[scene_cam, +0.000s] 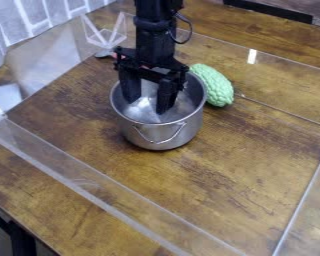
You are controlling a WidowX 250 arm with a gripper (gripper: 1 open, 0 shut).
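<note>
A black robot gripper (148, 78) reaches down from the top centre, its fingers over and inside a steel pot (160, 125) with a wire handle on its front. What lies between the fingers, and whether they are open or shut, is unclear in the dark blur. A pale green cabbage-like item (210, 84) lies just right of the pot, behind its rim.
The wooden table (176, 200) is clear at the front and right. Clear plastic edges run along the left and right sides. A small reddish item is partly hidden behind the arm at the upper left.
</note>
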